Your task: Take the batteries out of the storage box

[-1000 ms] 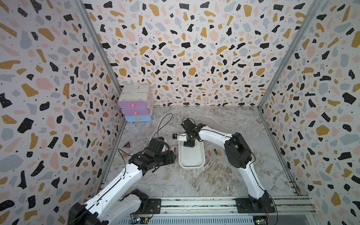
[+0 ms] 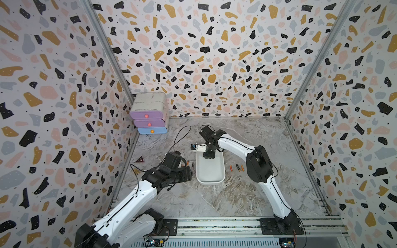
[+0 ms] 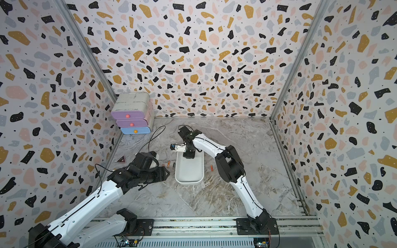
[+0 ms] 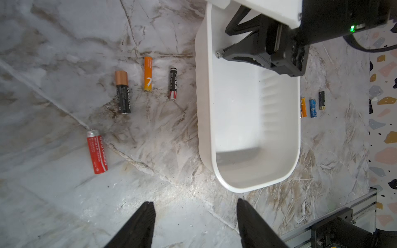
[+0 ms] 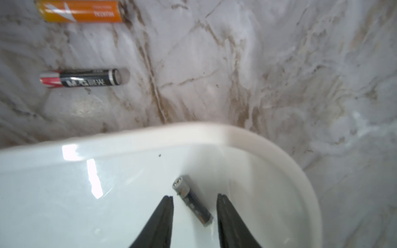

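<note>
Inside the white storage box (image 4: 237, 124) lies one small dark battery with a silvery end (image 5: 193, 200), near the far end. My right gripper is over it with its fingers apart, one finger to each side; whether they touch the battery I cannot tell. In the left wrist view the right gripper's fingers (image 4: 242, 53) reach into the box's far part. My left gripper stands open and empty left of the box, above bare table. On the table to its left lie a red battery (image 4: 97, 152), a black-and-copper one (image 4: 122, 93), an orange one (image 4: 148, 74) and a thin black-and-red one (image 4: 172, 84).
Right of the box are an orange battery (image 4: 303, 107), a blue battery (image 4: 313, 108) and a dark battery (image 4: 322, 100). A drawer cabinet (image 2: 149, 113) stands at the back left. The table right of those batteries is clear.
The right gripper shifted a little toward the far end of the box. The box slid slightly left and away. The left arm barely moved.
</note>
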